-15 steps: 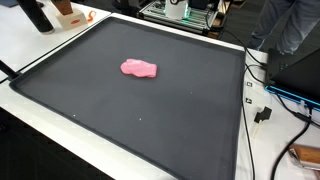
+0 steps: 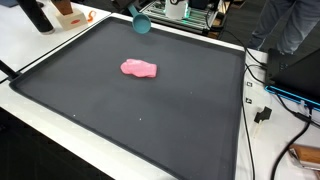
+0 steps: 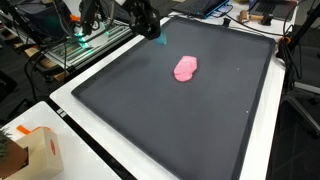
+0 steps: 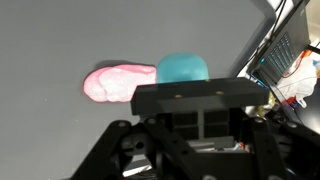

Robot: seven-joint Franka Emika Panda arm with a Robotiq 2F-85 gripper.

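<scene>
A teal object (image 2: 141,23), perhaps a cup, shows at the far edge of the dark mat, just below my black gripper (image 2: 134,9). The wrist view has the rounded teal object (image 4: 182,67) right at the dark bar of the gripper, which is shut on it. In exterior view 2 only a small teal patch (image 3: 161,39) appears beside the gripper (image 3: 155,33). A pink cloth-like piece (image 2: 139,68) lies flat on the mat, apart from the gripper. Its lumpy pink shape (image 4: 119,82) is left of the teal object in the wrist view.
The dark mat (image 2: 150,110) is mostly bare around the pink piece. A white table border (image 2: 110,143) surrounds it. Cables (image 2: 250,60) and dark equipment (image 2: 295,75) stand on the right. A wooden box (image 3: 38,150) sits at lower left in exterior view 2.
In exterior view 1 the teal object and gripper have come into view from the top edge and moved nearer the mat. The pink piece has stayed put.
</scene>
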